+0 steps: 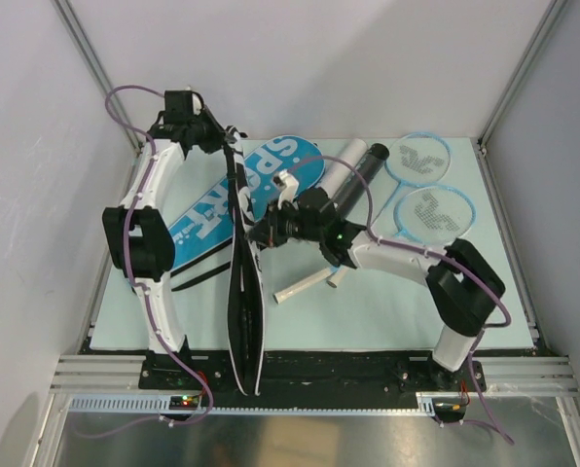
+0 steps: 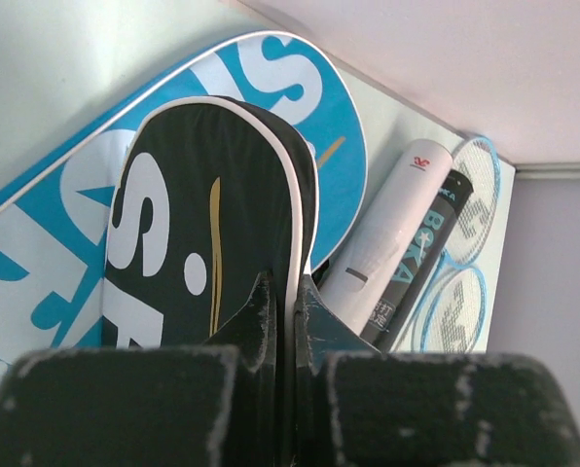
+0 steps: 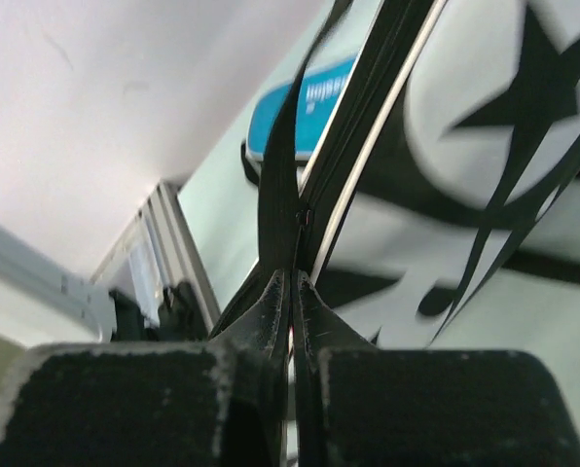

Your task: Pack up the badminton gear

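Note:
A long black racket bag [image 1: 246, 316] with white edging is held stretched out over the table, its near end past the front edge. My left gripper [image 1: 229, 138] is shut on the bag's top end; in the left wrist view the pinched black cloth [image 2: 212, 214] runs between its fingers. My right gripper [image 1: 255, 236] is at the bag's zipped edge, partway down. In the right wrist view its fingertips are shut on a thin dark zip pull [image 3: 301, 229]. Below it the bag gapes; above, the edges lie close together. What is inside the bag is hidden.
A blue bag [image 1: 195, 236] lies flat behind the black one. A white tube [image 1: 341, 167] and a black tube [image 1: 365, 177] lie right of it. Two light-blue rackets [image 1: 434, 214] rest at the right, handles towards the middle. The front right table [image 1: 416, 311] is clear.

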